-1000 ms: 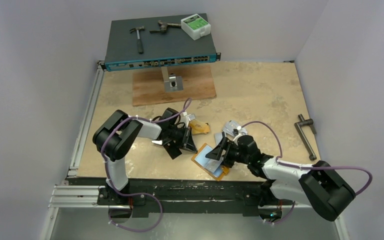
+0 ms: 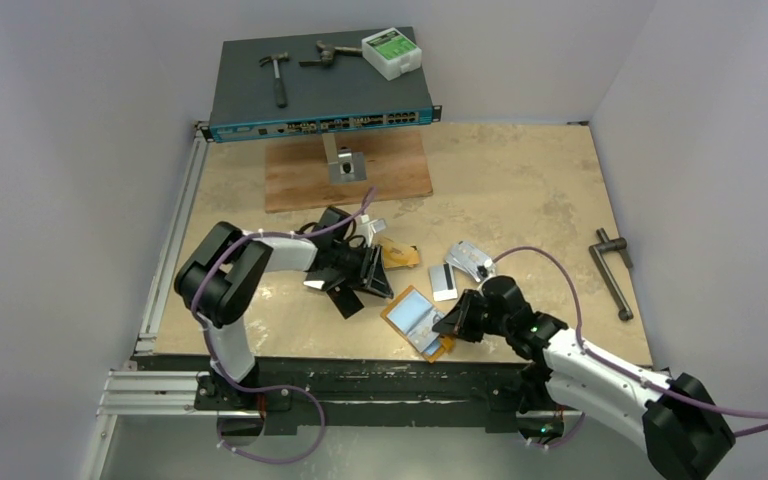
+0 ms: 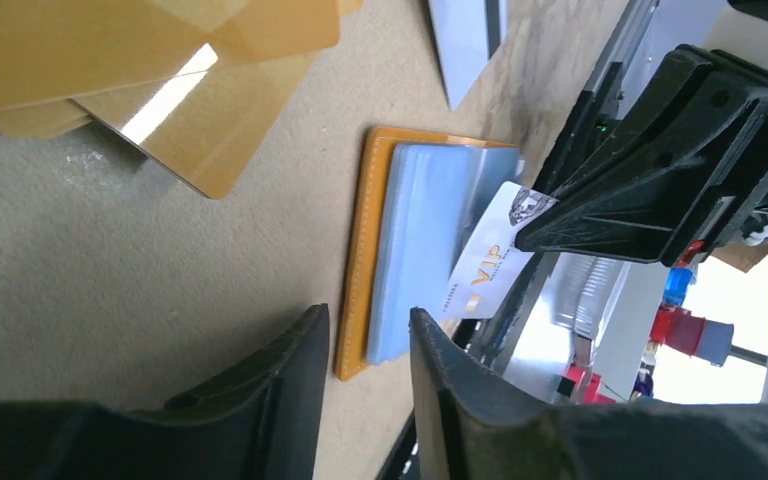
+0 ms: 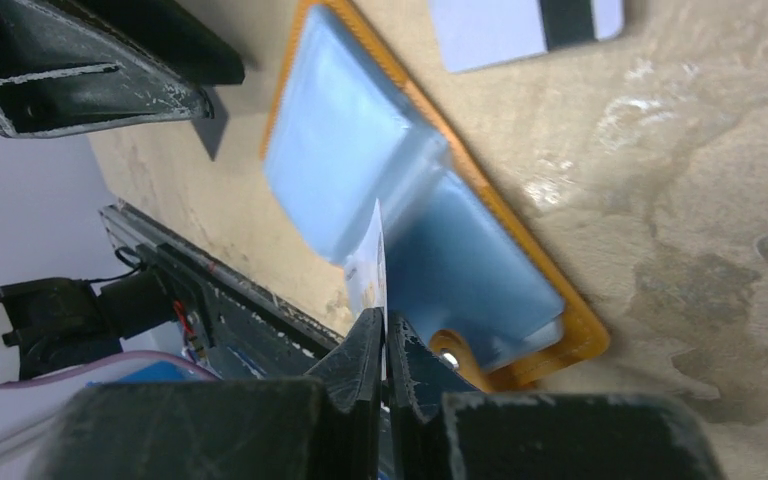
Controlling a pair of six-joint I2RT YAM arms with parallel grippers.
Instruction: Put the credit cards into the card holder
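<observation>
The open card holder (image 2: 407,308) lies at an angle near the table's front edge, an orange-brown back under bluish clear sleeves (image 4: 350,130). My right gripper is shut on a thin white card (image 3: 490,255) with "VIP" printed on it. That card is tilted and stands over the holder; whether its edge is inside a sleeve cannot be seen. At the holder's left corner, my left gripper is open, its fingers apart and empty between. A white card with a black stripe (image 4: 530,30) lies just beyond the holder.
Gold cards (image 2: 400,254) lie behind the left gripper, and a black card (image 2: 345,301) lies below it. Several pale cards (image 2: 468,257) are piled behind the right gripper. Bare table (image 2: 550,210) spreads to the right; a metal tool (image 2: 612,275) lies at its right edge.
My right gripper has moved to the right and toward the front edge over the holder, its elbow swinging outward. The left gripper has moved slightly leftward and opened a little.
</observation>
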